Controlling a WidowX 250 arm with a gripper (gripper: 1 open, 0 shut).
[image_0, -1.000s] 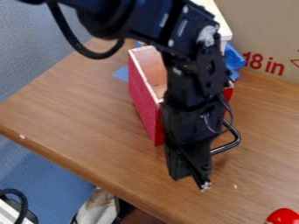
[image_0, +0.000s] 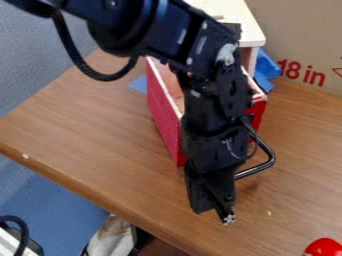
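My black arm reaches down from the top of the view, with the gripper (image_0: 221, 207) low over the wooden table (image_0: 94, 130), in front of a red wooden box (image_0: 166, 108) with a pale inside. The arm covers much of the box. The fingertips point down near the table top, and the frames do not show whether they are open or shut, or whether anything is between them.
A red round object (image_0: 323, 248) sits at the bottom right. Blue pieces (image_0: 263, 67) and a cardboard panel (image_0: 301, 40) stand behind. The table's left part is clear; beyond its front edge are blue floor (image_0: 47, 200) and clutter.
The arm and gripper have shifted slightly leftward and down over the last second. The box and the other things stay put.
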